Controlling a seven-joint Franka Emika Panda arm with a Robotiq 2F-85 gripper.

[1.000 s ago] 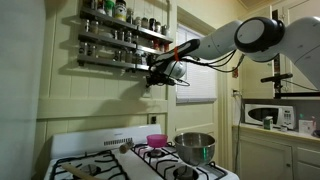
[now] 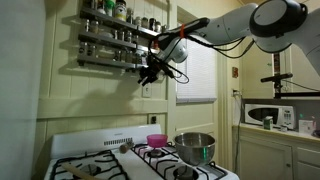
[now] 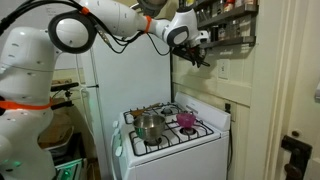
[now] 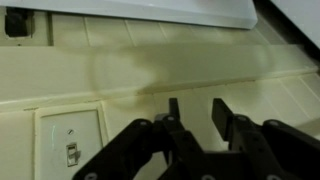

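My gripper shows at the bottom of the wrist view, its two dark fingers apart with only bare wall panelling behind the gap. In the second exterior view the gripper [image 3: 203, 57] hangs high above the stove, near the wall and just under the lowest spice shelf [image 3: 228, 42]. The first exterior view has the gripper [image 2: 148, 76] below the shelves too, pointing down. Nothing hangs from it. On the stove [image 3: 180, 150] stand a steel pot [image 3: 150, 127] and a pink bowl [image 3: 186, 119], both well below the gripper.
Jars line the shelves [image 2: 110, 42] close to the gripper. A light switch plate [image 4: 72, 145] is on the wall. A wooden spoon [image 2: 78, 172] lies on the stovetop. To the right, a microwave [image 2: 268, 115] sits on a counter. The air above the stove is free.
The forearm has risen and now slopes more steeply down to the gripper. The gripper has tilted and shifted a little beneath the shelves. Pot and pink bowl have stayed put.
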